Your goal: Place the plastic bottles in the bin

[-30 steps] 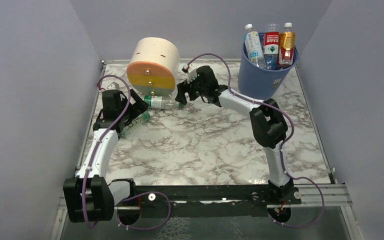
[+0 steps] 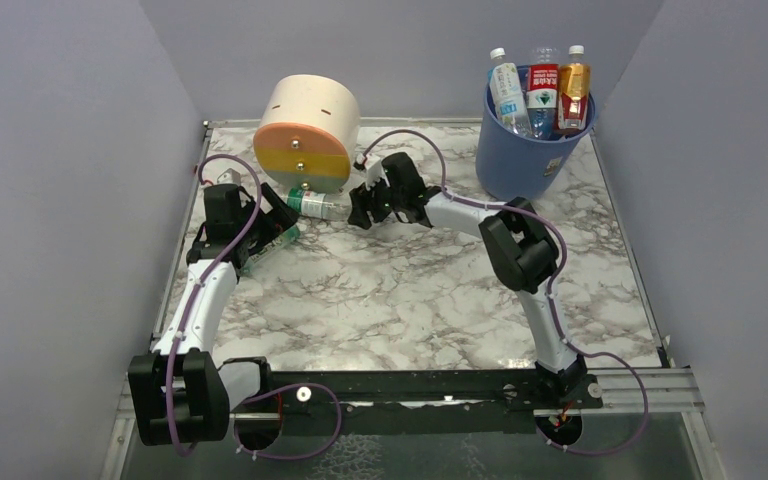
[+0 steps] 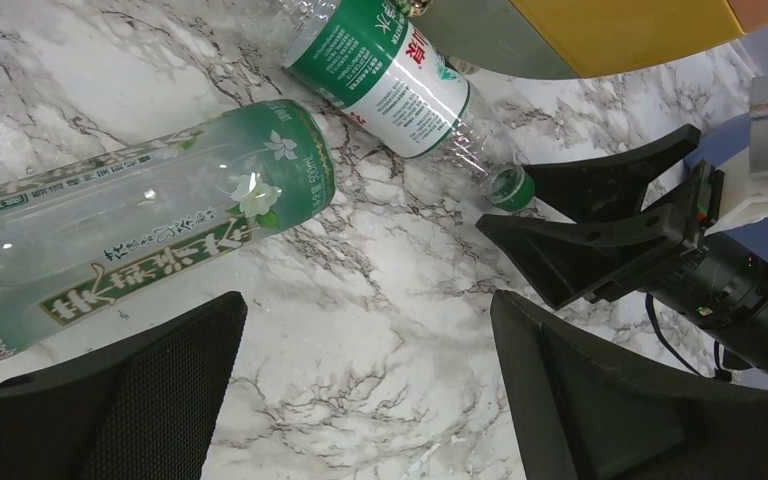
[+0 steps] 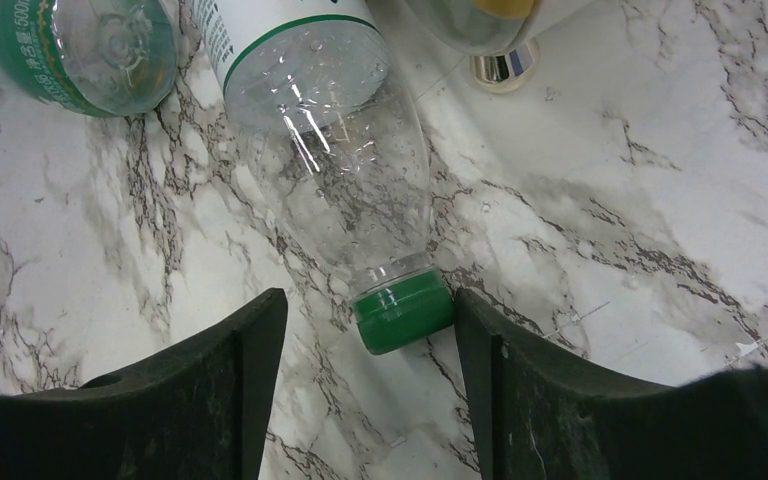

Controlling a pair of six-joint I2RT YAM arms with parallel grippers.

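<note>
A clear bottle with green-white label (image 2: 315, 204) lies below the white cylinder, its green cap (image 4: 403, 311) between the fingers of my right gripper, which stands part open, the right finger at the cap's side. A larger green-label bottle (image 3: 150, 220) lies left of it, under my left gripper, which is open with nothing between its fingers. The blue bin (image 2: 520, 165) at back right holds several upright bottles (image 2: 543, 97).
A white cylinder (image 2: 310, 105) with a coloured front stands at the back. The middle and front of the marble table (image 2: 400, 300) are clear. Grey walls close in both sides and the back.
My right gripper has moved left and down onto the cap end of the clear bottle. The left arm has lowered very slightly.
</note>
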